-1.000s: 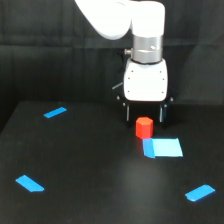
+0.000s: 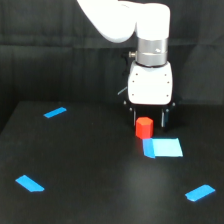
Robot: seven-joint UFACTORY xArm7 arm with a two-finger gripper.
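Note:
A small red block (image 2: 145,129) sits on the black table, right of the middle of the camera view. My gripper (image 2: 150,121) points down from the white hand (image 2: 150,85). Its dark fingers stand apart, one on the left and one on the right of the block as seen here, so it looks open. The block appears low between or just in front of the fingers; the dark background hides which. No finger is seen pressing on it.
A light-blue square (image 2: 168,147) lies just in front of the block, with a blue tape piece (image 2: 148,148) along its left edge. Blue tape strips mark the table at back left (image 2: 55,112), front left (image 2: 29,184) and front right (image 2: 200,192). The table's left and middle are clear.
The hand has moved down and slightly to the right, bringing the fingers lower around the block. The block and the light-blue square have stayed in place.

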